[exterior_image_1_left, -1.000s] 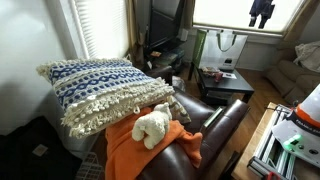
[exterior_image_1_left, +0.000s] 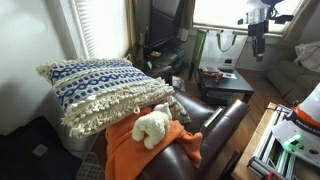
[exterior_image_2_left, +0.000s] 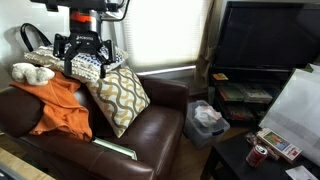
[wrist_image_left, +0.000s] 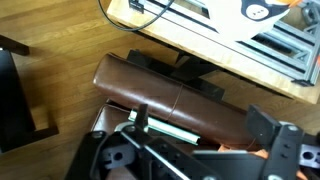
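My gripper (exterior_image_2_left: 84, 68) hangs in the air in front of the brown leather couch (exterior_image_2_left: 160, 105), its fingers spread apart. Nothing shows between them. In exterior view 1, the arm (exterior_image_1_left: 259, 22) reaches down from the top right. A white stuffed toy (exterior_image_1_left: 152, 126) rests on an orange blanket (exterior_image_1_left: 135, 152) draped over the couch. From the wrist, the fingers stand wide apart along the bottom edge, above the couch's brown arm (wrist_image_left: 170, 95) and a pale flat strip (wrist_image_left: 165, 127). That strip (exterior_image_2_left: 115, 148) also lies on the couch seat in exterior view 2.
A blue-and-white woven pillow (exterior_image_1_left: 100, 85) and a patterned pillow (exterior_image_2_left: 122, 100) lean on the couch. A dark side table (exterior_image_2_left: 245, 160) carries a red can (exterior_image_2_left: 258, 156). A clear bin (exterior_image_2_left: 204, 125) sits on the floor. Wooden table edge (wrist_image_left: 210, 48) runs beside the couch.
In exterior view 1, the arm and gripper have come down from the top edge, lower into the picture. The toy, blanket and pillows have stayed put.
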